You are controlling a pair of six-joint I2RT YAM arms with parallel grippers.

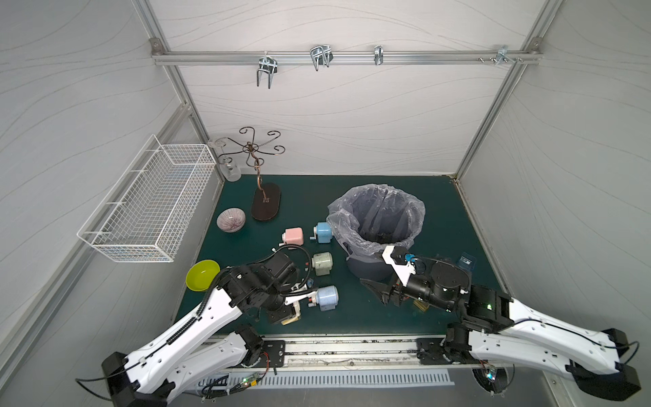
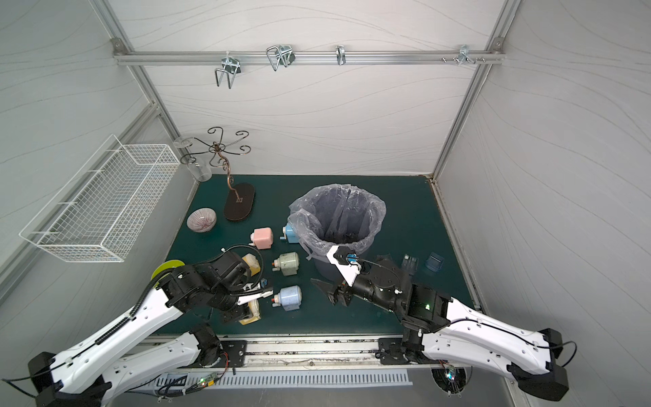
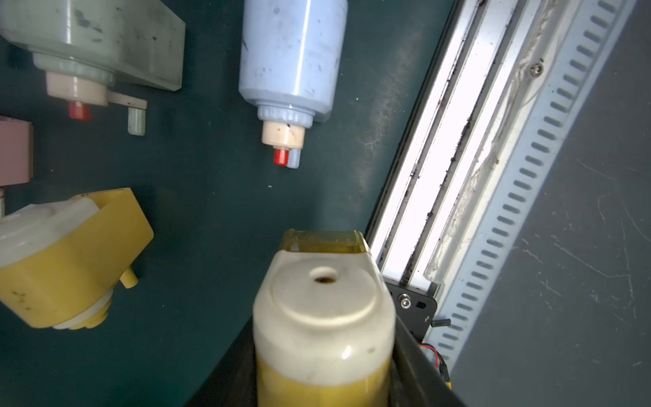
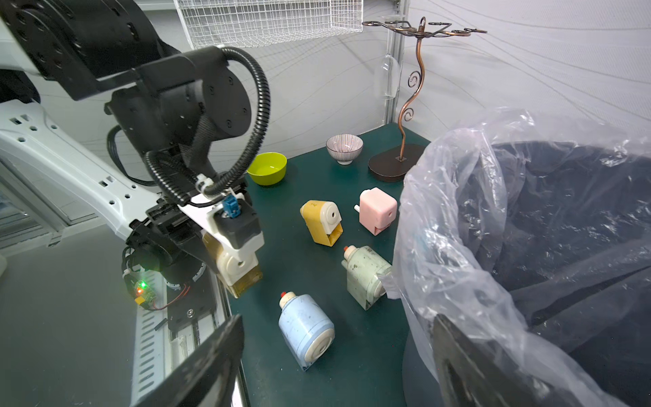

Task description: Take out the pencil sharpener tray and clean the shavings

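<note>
My left gripper is shut on a cream-and-yellow sharpener (image 3: 322,305), whose clear amber tray shows at one end, held low at the table's left front. My right gripper is open with nothing visible between its fingers, beside the lined bin (image 4: 468,271). On the table stand a blue sharpener (image 4: 305,329), a green one (image 4: 364,274), another yellow one (image 4: 315,220), a pink one (image 4: 376,210) and a light blue one (image 1: 322,232). Several clear trays (image 2: 434,262) lie right of the bin, partly hidden by my right arm.
A green bowl (image 1: 202,274), a striped bowl (image 1: 230,219) and a metal stand (image 1: 265,202) occupy the left side. A wire basket (image 1: 149,203) hangs on the left wall. The table's back right is clear.
</note>
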